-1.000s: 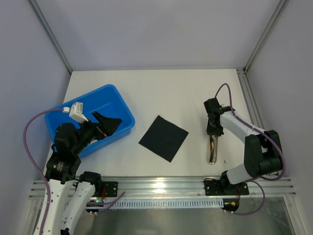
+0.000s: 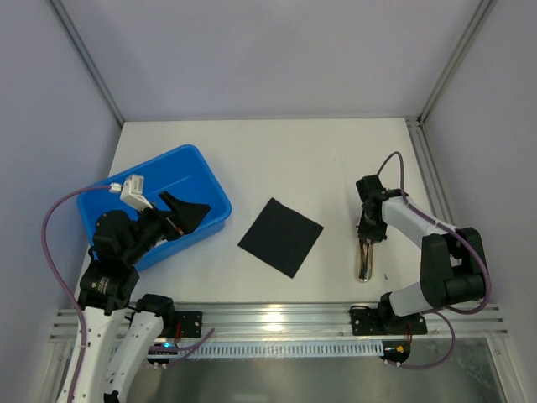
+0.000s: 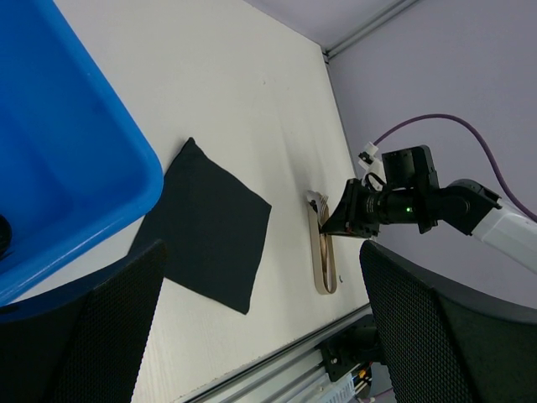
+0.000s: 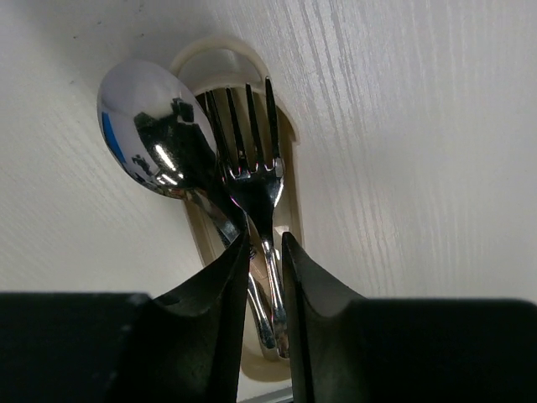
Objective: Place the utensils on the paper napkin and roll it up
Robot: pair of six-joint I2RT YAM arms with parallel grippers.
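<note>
The square black napkin point(image 2: 281, 238) lies flat and empty mid-table; the left wrist view shows the napkin point(image 3: 214, 222) too. To its right is a narrow beige tray point(image 2: 366, 275) holding a fork point(image 4: 256, 189) and a spoon point(image 4: 155, 126), with the spoon's bowl over the rim. My right gripper is at the tray, pointing down, its fingers part open. The fork's handle point(image 4: 273, 281) runs between its fingers, with a gap visible beside it; contact cannot be told. Over the blue bin's edge, my left gripper point(image 2: 186, 215) hangs open and empty.
A blue bin point(image 2: 220, 189) stands at the left; in the left wrist view, part of something black point(image 3: 4, 235) shows inside it. The table point(image 2: 336, 155) is clear behind the napkin and between napkin and tray. A metal rail point(image 2: 268, 317) runs along the front edge.
My right gripper has moved slightly toward the front and right, lower over the tray's back end. The left arm, napkin and bin have stayed put.
</note>
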